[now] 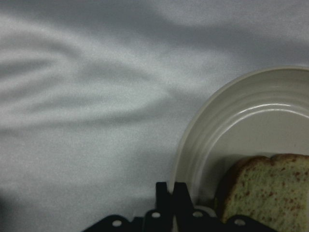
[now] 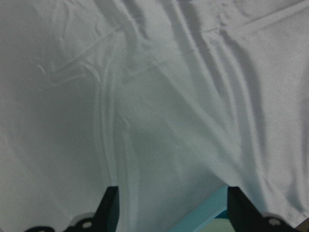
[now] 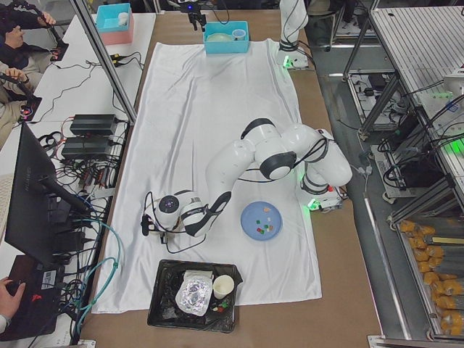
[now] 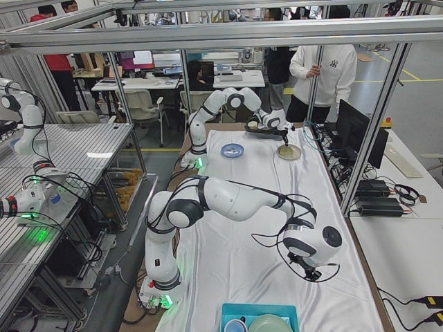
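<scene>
In the left wrist view my left gripper is shut, its fingertips together at the left rim of a beige plate (image 1: 193,145) that holds a slice of bread (image 1: 265,193). Whether anything thin is between them is unclear. The camera right view shows that plate (image 4: 295,153) at the far end of the white cloth, beside a blue plate (image 4: 232,150). My right gripper stands open and empty above the cloth, near a blue bin (image 2: 195,217).
A black tray (image 3: 167,304) with foil and a cup lies at one end. A blue plate with small coloured pieces is near the left arm's base. The blue bin (image 3: 227,47) holds dishes at the other end. The middle of the cloth (image 3: 203,94) is clear.
</scene>
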